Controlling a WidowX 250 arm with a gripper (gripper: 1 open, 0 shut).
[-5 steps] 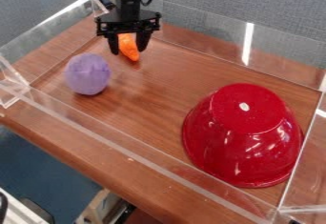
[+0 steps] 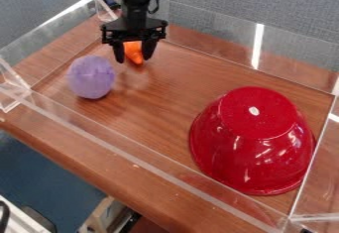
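Note:
My black gripper (image 2: 133,49) points down at the back left of the wooden surface, its fingers either side of an orange object (image 2: 133,55), which is partly hidden by them; whether they touch it I cannot tell. A lumpy purple ball (image 2: 91,77) lies nearer the camera, to the left. A large red upturned bowl (image 2: 249,143) sits at the right front.
Clear low walls (image 2: 257,46) border the wooden surface (image 2: 159,118). The middle of the surface between ball and bowl is bare.
My gripper has moved slightly down over the orange object, which is now more covered by the fingers. The ball and bowl have not moved.

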